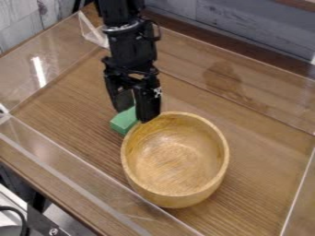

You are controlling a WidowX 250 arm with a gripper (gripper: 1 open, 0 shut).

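Observation:
My black gripper (133, 101) hangs open over the middle of the wooden table, its fingers pointing down just above a green block (123, 123). The block is partly hidden under the gripper and lies against the upper left of a large round tan bowl (172, 181). The bowl looks empty. Whether the fingertips touch the block cannot be told.
The wooden table (246, 74) has free room to the right, behind and at the left. A pale border runs along its edges. Black cables show at the lower left corner.

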